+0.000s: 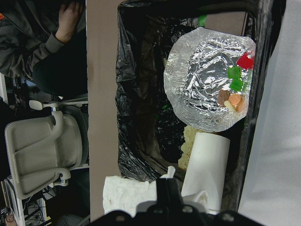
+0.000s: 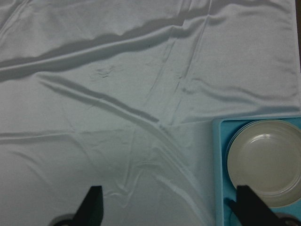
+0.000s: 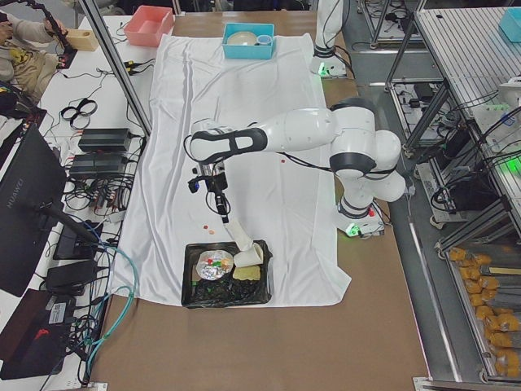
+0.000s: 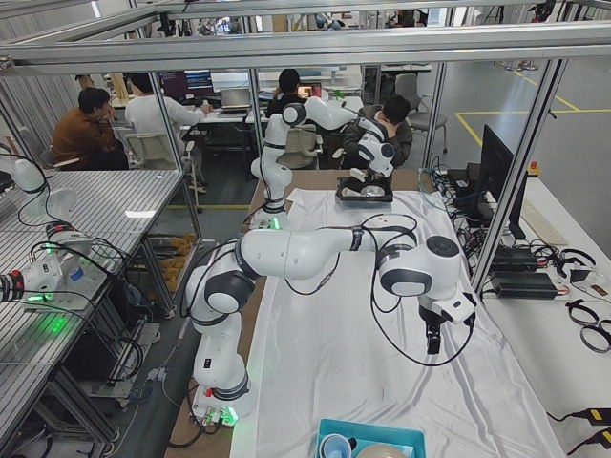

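Observation:
My left gripper (image 3: 218, 210) is shut on a white cloth (image 3: 238, 234), which hangs down toward the black-lined bin (image 3: 192, 289). In the left wrist view the cloth (image 1: 127, 197) is at the fingertips. The bin holds a foil dish (image 1: 197, 80) with colored pieces, a white cylinder (image 1: 204, 169) and a spongy yellow piece (image 1: 190, 141). My right gripper stands open above the white sheet, beside the blue tray (image 2: 217, 165).
The blue tray (image 3: 250, 54) at the far end holds plates and a cup. A few small red bits lie on the sheet near the bin. The middle of the sheet is mostly clear; monitors and cables line the left.

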